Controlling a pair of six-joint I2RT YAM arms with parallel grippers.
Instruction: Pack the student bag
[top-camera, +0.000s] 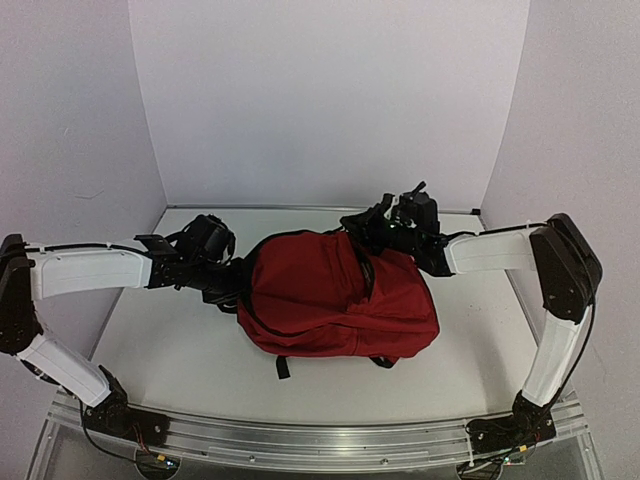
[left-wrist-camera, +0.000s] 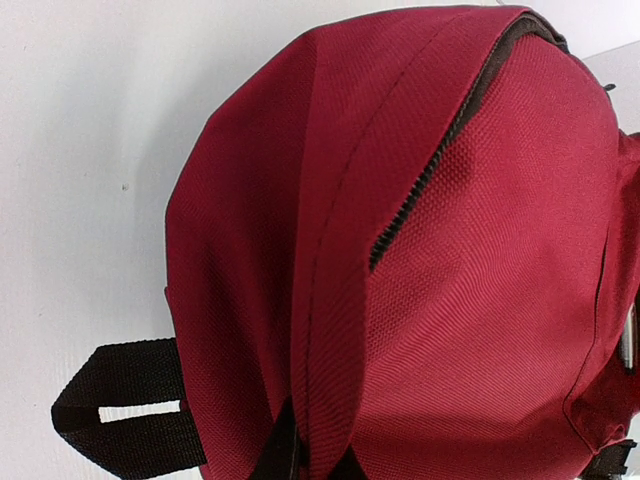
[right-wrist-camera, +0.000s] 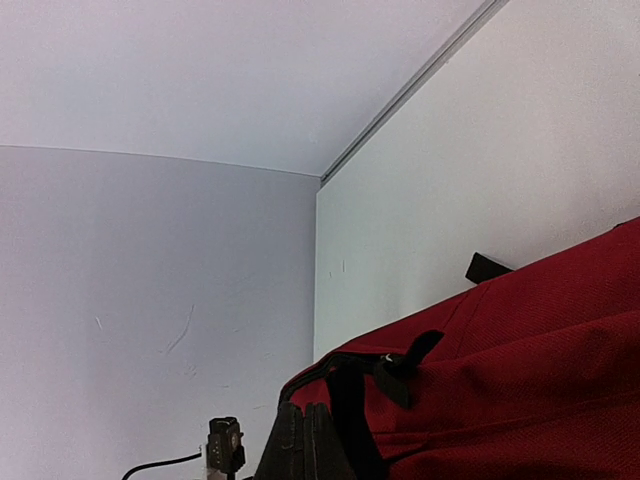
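Observation:
The red bag (top-camera: 310, 275) lies on the white table, its dark zipper (left-wrist-camera: 440, 155) curving along the side in the left wrist view. A fold of red cloth runs between the fingers of my left gripper, which is shut on it. My right gripper is over the middle of the bag's back edge; its fingertips are together with nothing between them. Right beside them, outside the fingers, is the black pull of the pocket zipper (right-wrist-camera: 350, 420). A second black zipper pull (right-wrist-camera: 400, 370) lies on the cloth further right.
A black webbing loop (left-wrist-camera: 130, 365) sticks out of the bag's side onto the table. Short black straps (top-camera: 283, 367) show at its front edge. The table is bare left, right and in front of the bag; the back wall (top-camera: 330, 110) stands close behind.

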